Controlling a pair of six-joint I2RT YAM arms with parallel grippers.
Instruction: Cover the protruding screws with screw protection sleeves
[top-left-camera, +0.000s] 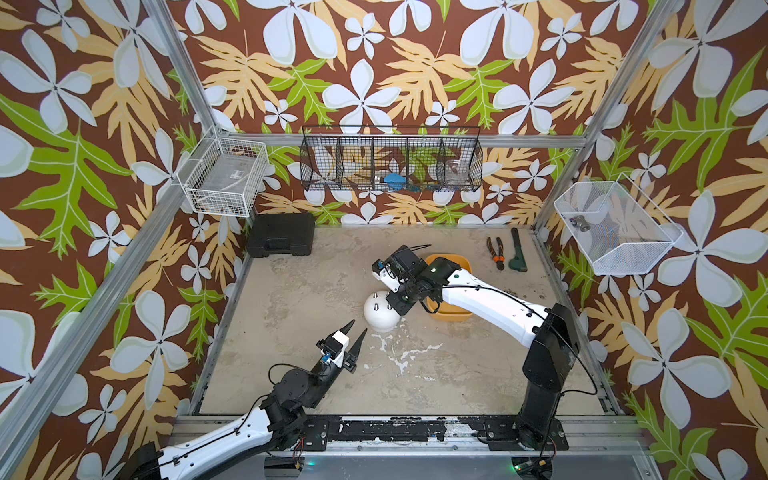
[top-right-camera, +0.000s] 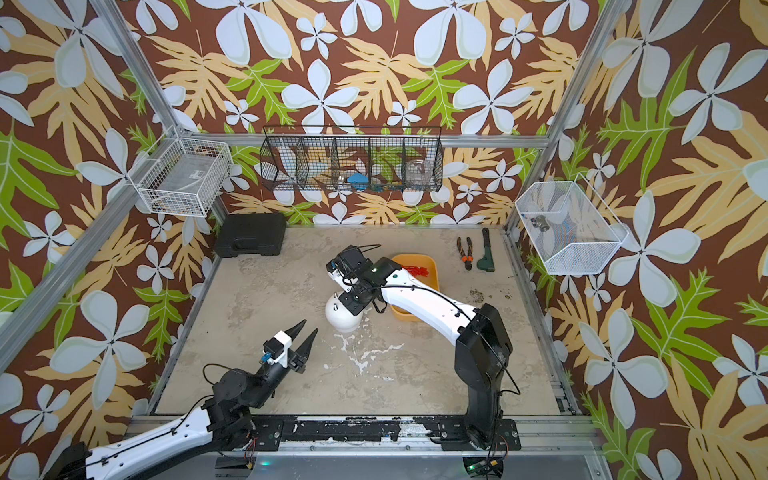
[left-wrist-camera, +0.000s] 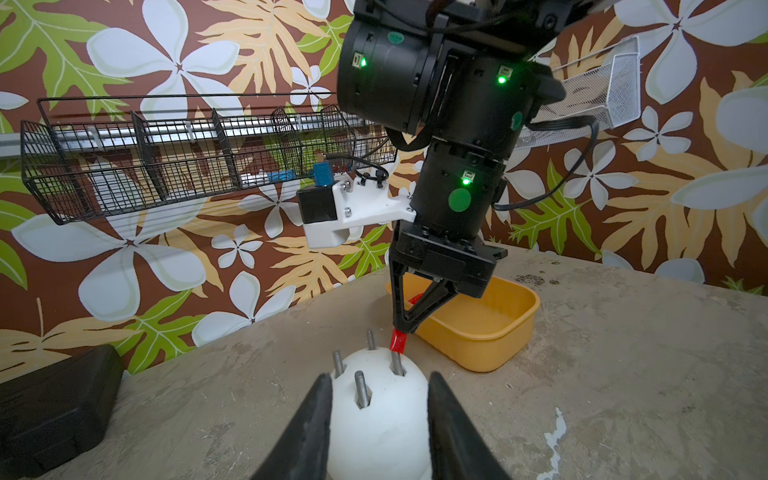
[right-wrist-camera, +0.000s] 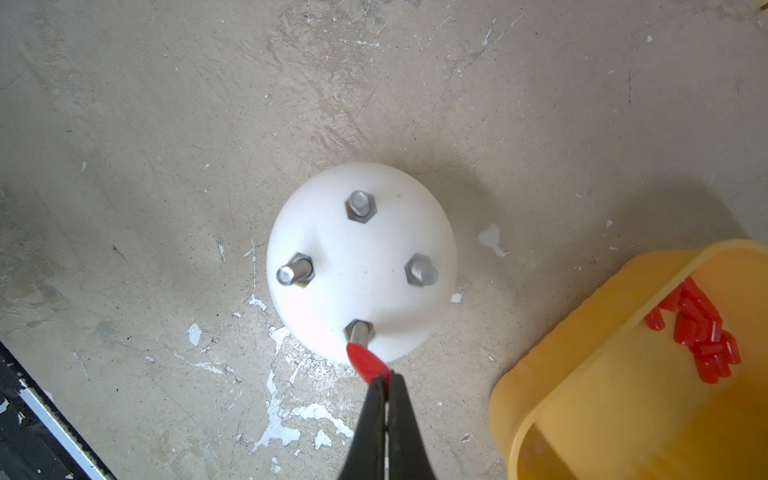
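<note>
A white dome (right-wrist-camera: 361, 264) with several protruding metal screws stands on the table, none of the screws other than the near one capped. My right gripper is shut on the end of a red sleeve (right-wrist-camera: 367, 361). The sleeve slants, and its free end meets the tip of the dome's near screw (right-wrist-camera: 361, 333) in the right wrist view. From the left wrist view, that red sleeve (left-wrist-camera: 398, 341) hangs below the fingertips, right at the screw top; how far it covers the screw I cannot tell. My left gripper (top-left-camera: 358, 326) is open and empty, apart from the dome straight ahead of its fingers.
A yellow bin (right-wrist-camera: 552, 382) holding several red sleeves (right-wrist-camera: 701, 332) stands right of the dome, partly under the right arm. Pliers (top-left-camera: 495, 253) and a green-handled tool (top-left-camera: 517, 251) lie at back right, a black case (top-left-camera: 280, 234) at back left.
</note>
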